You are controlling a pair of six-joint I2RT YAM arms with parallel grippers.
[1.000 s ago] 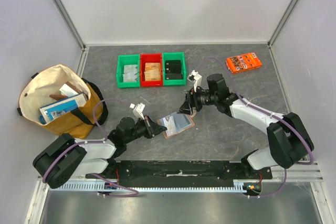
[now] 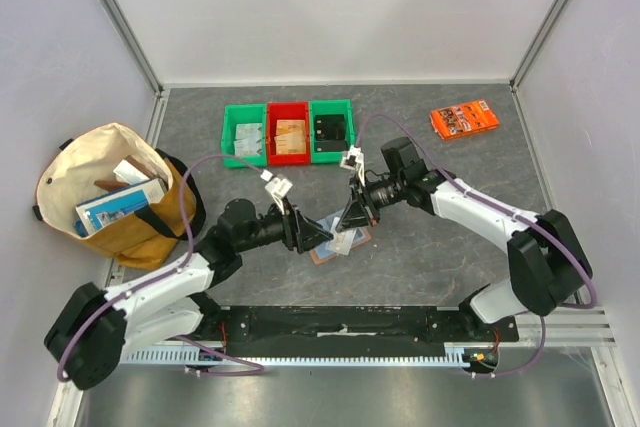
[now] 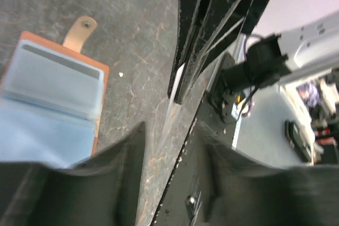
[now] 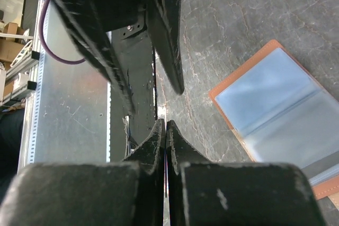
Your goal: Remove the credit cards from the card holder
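In the top view a white card [image 2: 341, 241] hangs over the open card holder [image 2: 322, 255], tan-edged with blue-grey pockets. My right gripper is shut on the card's upper end. Edge-on, the card [image 3: 170, 112] is a thin pale strip below the right gripper's fingers [image 3: 180, 72] in the left wrist view. The left gripper stands open, its blurred fingertips to either side of the card's lower end. Left gripper fingers [image 4: 170, 62] show well apart in the right wrist view. Both arms partly cover the holder [image 4: 275, 93] from above.
Green [image 2: 228, 144], red [image 2: 271, 117] and green [image 2: 348, 107] bins at the back hold pale cards, tan cards and black items. An orange packet [image 2: 464, 119] lies at back right. A yellow bag [image 2: 150, 237] with books stands left. Grey table around the holder is clear.
A second ago the left gripper was low over the holder by the card, the right farther back. Both have come closer together at the card; the left is now open and the card is with the right.
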